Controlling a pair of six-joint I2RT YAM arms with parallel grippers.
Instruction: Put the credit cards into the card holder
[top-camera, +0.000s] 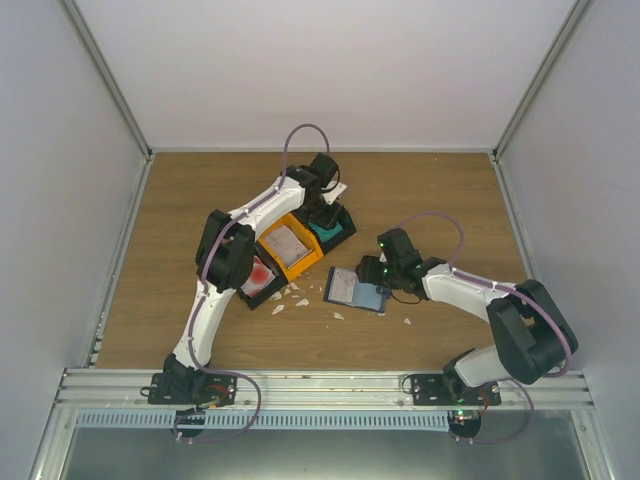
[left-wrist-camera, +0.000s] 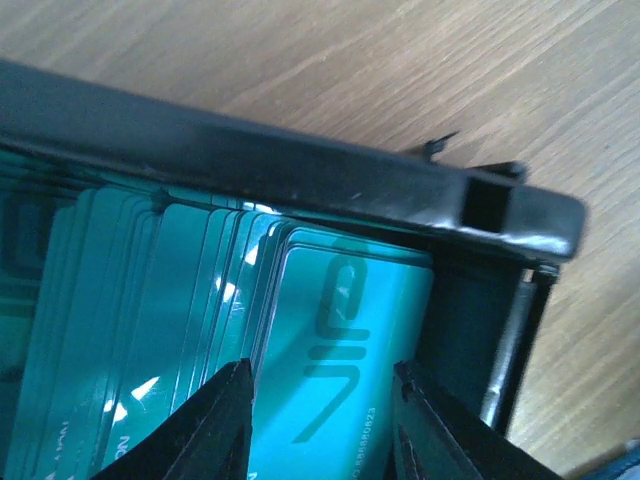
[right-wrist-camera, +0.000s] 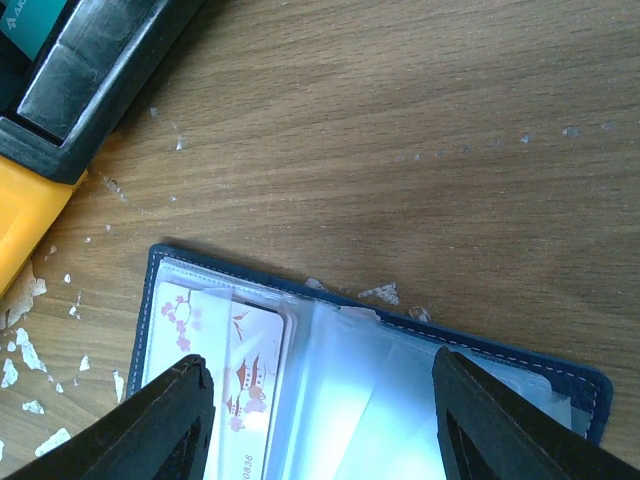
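Note:
Upright teal cards (left-wrist-camera: 335, 340) fill a black box (top-camera: 345, 236) in the top view's upper middle. Just above them, my left gripper is open, its fingers apart on either side of the front card's lower part in view; nothing is held. The card holder (right-wrist-camera: 160, 320) lies spread on the table, navy with clear sleeves. A white card with a pink floral print (right-wrist-camera: 235, 365) sits in its left sleeve; the right-hand sleeve (right-wrist-camera: 395, 400) looks empty of cards. Over the holder, my right gripper stands with its fingers wide apart and empty.
A yellow box of pale cards (top-camera: 289, 247) adjoins the teal one, and a black box with red-and-white cards (top-camera: 258, 280) stands beyond it. Pale flakes (top-camera: 278, 309) are scattered on the wood. The table's right and front areas are mostly clear.

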